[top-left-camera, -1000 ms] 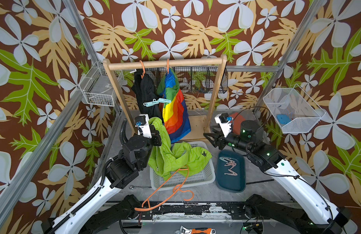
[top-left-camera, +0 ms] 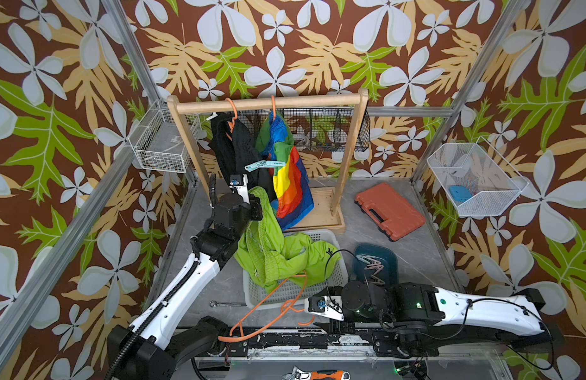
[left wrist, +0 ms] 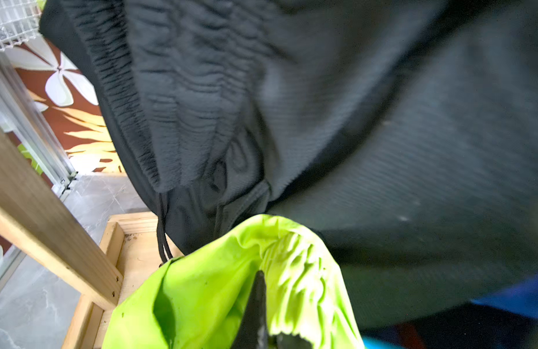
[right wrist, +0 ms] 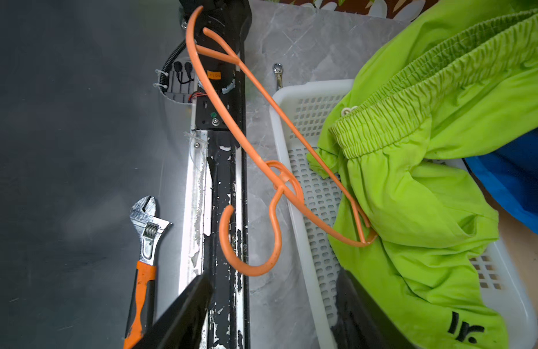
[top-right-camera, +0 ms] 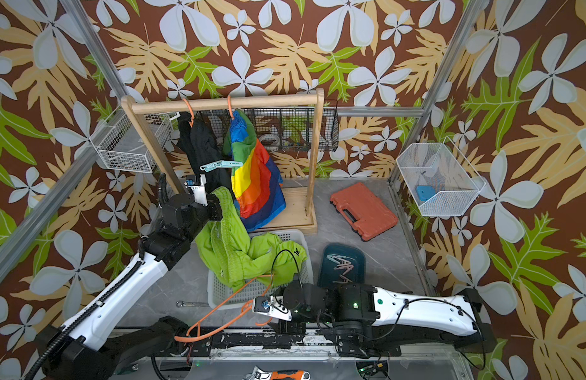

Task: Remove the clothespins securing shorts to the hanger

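Observation:
Lime green shorts (top-left-camera: pixel 286 256) spill over a white basket, one end drawn up to my left gripper (top-left-camera: pixel 257 207), which is shut on their cloth. In the left wrist view, the lime fabric (left wrist: pixel 222 279) bunches around a dark finger (left wrist: pixel 255 314). A bare orange hanger (right wrist: pixel 245 139) rests partly over the basket, its hook turned toward my right gripper. That gripper is open and empty above the hook. Black shorts (top-left-camera: pixel 232 148) hang on the wooden rack behind, with a pale teal clothespin (top-left-camera: pixel 264 164) in front of them and the rainbow garment (top-left-camera: pixel 291 186).
Pale clothespins (top-right-camera: pixel 341 266) lie in the dark teal tray (top-right-camera: pixel 330 281), partly behind my right arm. The white basket (right wrist: pixel 321 279) stands beside the front rail. A red-brown case (top-left-camera: pixel 389 211) lies at right; a wrench (right wrist: pixel 144 273) lies beyond the rail.
My right arm has swung from near the rack down over the tray to the hanger's hook. The left arm has shifted slightly, and the hanging clothes and teal pins have swayed a little.

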